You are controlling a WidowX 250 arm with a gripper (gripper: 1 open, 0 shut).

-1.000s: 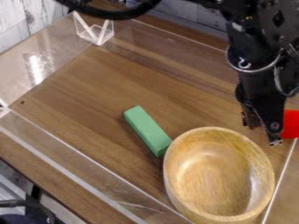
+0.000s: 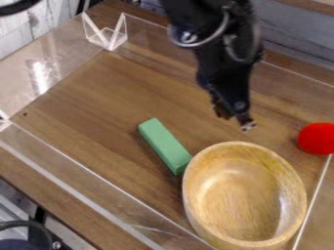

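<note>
My gripper (image 2: 235,119) hangs blurred above the middle-right of the board, shut, with nothing seen between its fingers. Below it a wooden bowl (image 2: 244,223) stands empty at the front right. A green block (image 2: 166,145) lies left of the bowl, and a red rounded object (image 2: 317,138) rests at the right edge, behind the bowl and to the right of my gripper.
Clear plastic walls (image 2: 85,195) border the wooden surface (image 2: 92,107). A small clear angular piece (image 2: 104,31) is at the back left. The left and middle of the surface are open.
My gripper has moved up and to the left, away from the red object, which now shows fully. The bowl and green block have not moved.
</note>
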